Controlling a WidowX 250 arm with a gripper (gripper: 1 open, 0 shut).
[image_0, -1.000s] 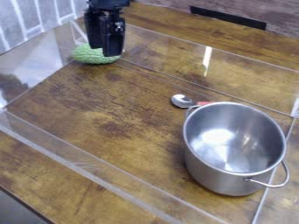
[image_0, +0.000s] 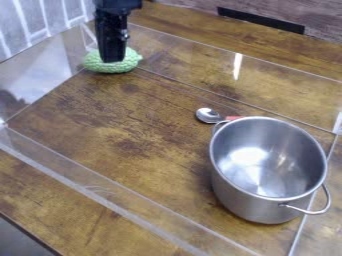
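Observation:
My black gripper (image_0: 114, 50) hangs at the upper left, just above a green knobbly vegetable-like object (image_0: 112, 64) on the wooden surface. The gripper appears small and dark, and whether anything is between its fingers is hard to see; the green object rests below it. A steel pot (image_0: 265, 165) with side handles stands at the lower right. A spoon (image_0: 210, 115) with a red handle lies just behind the pot, its handle partly hidden.
Clear plastic walls (image_0: 80, 175) surround the wooden work area (image_0: 134, 130). The middle and left of the surface are otherwise free.
The gripper was lower and a little further right over the green object; it has moved up and left, uncovering more of it. The pot and spoon are unchanged.

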